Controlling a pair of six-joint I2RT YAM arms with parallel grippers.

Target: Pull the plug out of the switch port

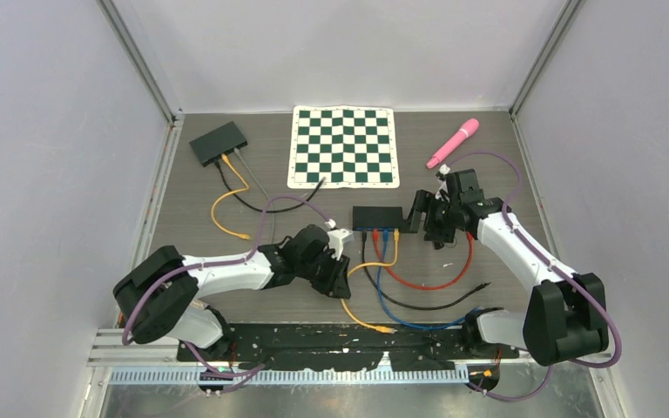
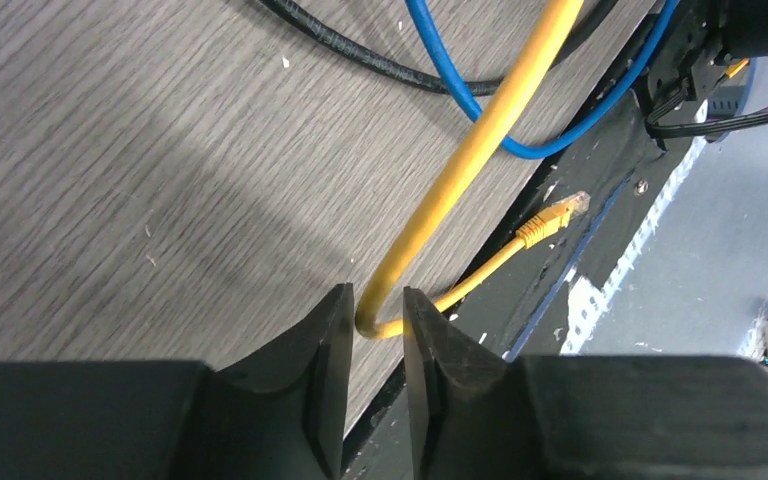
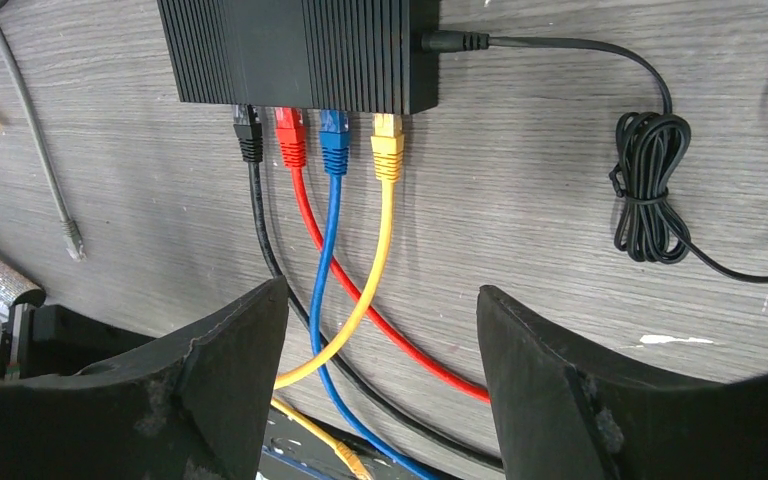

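The black switch has black, red, blue and yellow plugs in its front ports. My left gripper is low at the front, its fingertips close together on either side of the yellow cable; whether they grip it is unclear. My right gripper stands open just right of the switch, above the table, nothing between its fingers.
A second switch with cables lies back left. The chessboard mat and pink microphone are at the back. A coiled power cable lies right of the switch.
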